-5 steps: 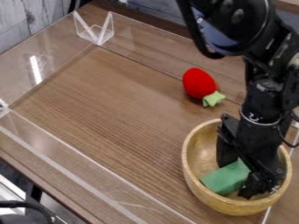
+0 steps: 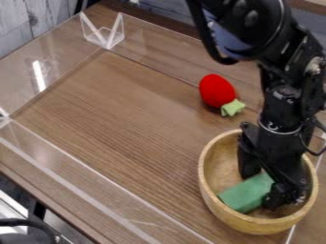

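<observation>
My black gripper (image 2: 265,176) reaches down from the top right into a tan bowl (image 2: 230,219) at the lower right. Its fingers stand open over and around a green object (image 2: 245,196) lying in the bowl; the fingertips at the right are partly hard to make out against the dark arm.
A red object (image 2: 216,91) with a small light green piece (image 2: 232,108) lies behind the bowl. A clear plastic piece (image 2: 105,30) stands at the back left. The wooden table (image 2: 109,133) is otherwise clear on the left and middle.
My gripper has risen slightly, with the arm shifting a little upward. The bowl and green object stay about where they were.
</observation>
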